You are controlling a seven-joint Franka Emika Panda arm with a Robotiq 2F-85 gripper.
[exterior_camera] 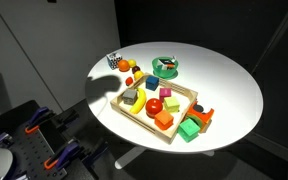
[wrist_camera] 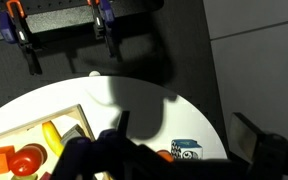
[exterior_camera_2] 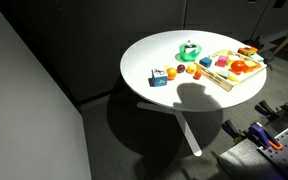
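Note:
My gripper stands open above the white round table, its dark fingers spread wide with nothing between them. A shallow wooden tray (exterior_camera: 136, 121) on the table holds a yellow banana (wrist_camera: 52, 138), a red tomato (wrist_camera: 26, 160), an orange block (exterior_camera: 164, 120), a grey block (exterior_camera: 130, 97) and other small blocks. Behind it is a green bowl (exterior_camera_2: 189, 51) with small items inside. At the table's edge, a blue and white patterned cube (exterior_camera_2: 159, 77) sits apart from the tray. The gripper cannot be made out clearly in the exterior views.
Several small round fruits (exterior_camera_2: 180, 69) lie between cube and bowl. A green block (exterior_camera: 189, 129) and an orange toy (exterior_camera: 202, 117) rest just outside the tray. One side of the white table (exterior_camera: 232, 95) is bare. Dark floor surrounds it.

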